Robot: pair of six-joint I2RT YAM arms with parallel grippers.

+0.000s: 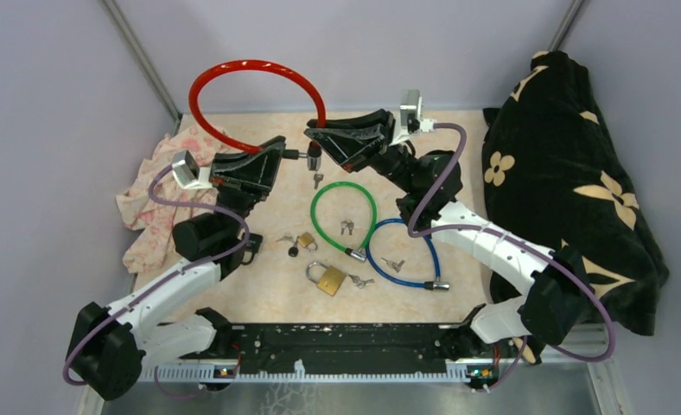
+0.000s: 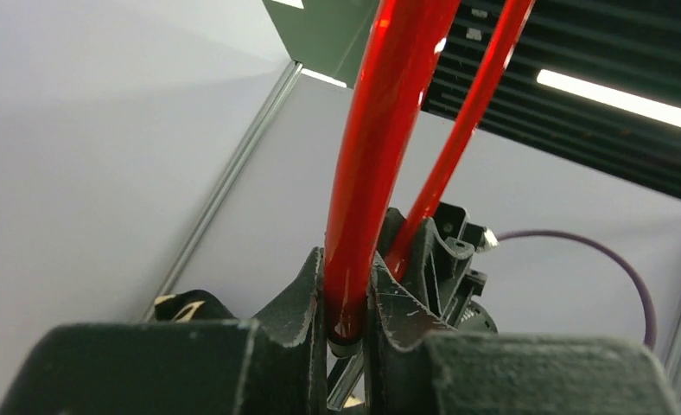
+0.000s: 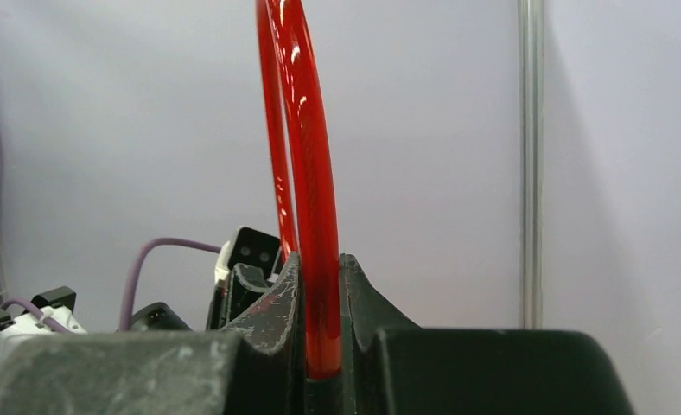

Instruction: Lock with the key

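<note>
A red cable lock (image 1: 257, 65) is held up in a loop between my two grippers, above the table. My right gripper is shut on its cable, just above the silver lock cylinder (image 1: 314, 161). Below that cylinder hangs a key (image 1: 318, 180); how deep it sits is too small to tell. At the cable's other end, the fingers of my left gripper press against both sides of the red tube. The pin end (image 1: 294, 154) points right at the cylinder's side and looks at or touching it; whether it is inside cannot be told.
On the table lie a green cable lock (image 1: 344, 184), a blue cable lock (image 1: 430, 246), a large brass padlock (image 1: 329, 281), a small padlock (image 1: 306, 240) and several keys. A pink cloth (image 1: 151, 207) lies left, a black floral cloth (image 1: 562, 156) right.
</note>
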